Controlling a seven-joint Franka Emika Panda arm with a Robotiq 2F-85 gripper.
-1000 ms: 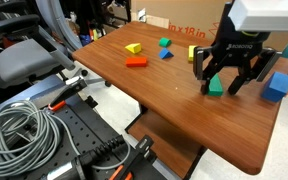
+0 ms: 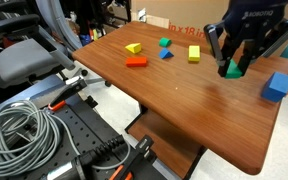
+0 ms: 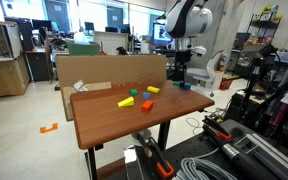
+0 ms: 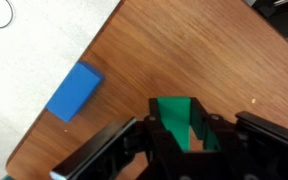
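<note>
A green block [image 4: 174, 118] is held between the fingers of my gripper, which is shut on it. In exterior view 1 the green block [image 2: 233, 69] hangs from the gripper [image 2: 234, 62] above the right part of the wooden table [image 2: 184, 95]. A blue block [image 2: 276, 87] rests near the table's right edge. The wrist view has this blue block [image 4: 75, 91] on the left, apart from the gripper, close to the border of the wood.
Farther along the table lie a red block [image 2: 136, 62], a yellow block [image 2: 194, 54], a second yellow block [image 2: 134, 48], a small blue block [image 2: 166, 54] and another green block [image 2: 165, 42]. Bare wood surrounds the area below the gripper. A coiled cable [image 2: 19, 140] lies off the table.
The gripper came down around the green block, closed on it, and has since risen with it, moving a little to the right. The other blocks have stayed where they were.
</note>
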